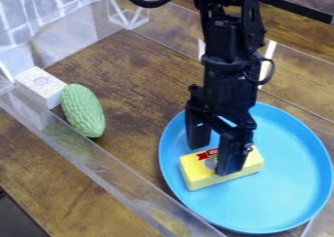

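Observation:
A black robot arm hangs from the top centre, its gripper (216, 153) open and low over a pale yellow block (201, 177) with a red label. The fingers reach down around or onto the block's top; exact contact is hard to tell. The block sits on a blue plate (295, 187) at the right.
To the left on the wooden table (65, 173) lie a green corn-like vegetable (82, 110) and a white block (41, 87). Clear plastic edges run along the lower left and back.

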